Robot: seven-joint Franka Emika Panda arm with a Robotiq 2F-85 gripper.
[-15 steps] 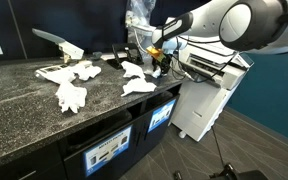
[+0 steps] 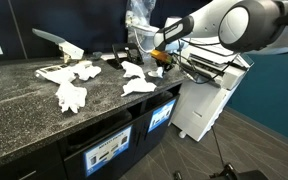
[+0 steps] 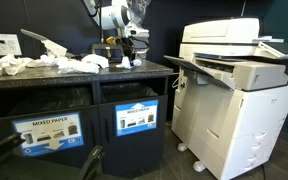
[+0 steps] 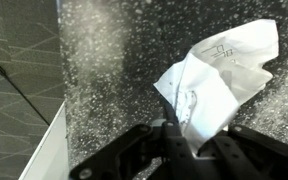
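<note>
A crumpled white paper (image 4: 229, 65) with faint printed marks rises from between the fingers in the wrist view, over the dark speckled counter. My gripper is shut on its lower end. In exterior view 1 my gripper (image 2: 161, 58) stands over the counter's far right end, where the held paper is small and partly hidden. Several other crumpled papers lie on the counter, among them one near the front edge (image 2: 71, 97) and one closer to the gripper (image 2: 138, 86). From the side, the gripper (image 3: 134, 48) hangs just above the counter top.
Below the counter are two open bins with blue-and-white paper labels (image 2: 106, 151) (image 3: 136, 117). A large white printer (image 3: 229, 105) stands to the right, close to the arm. A paper cutter (image 2: 59, 43) sits at the back of the counter. Bare counter (image 2: 19, 115) shows at the near left.
The arm and gripper have shifted slightly over the counter's far end. The loose papers on the counter look unmoved.
</note>
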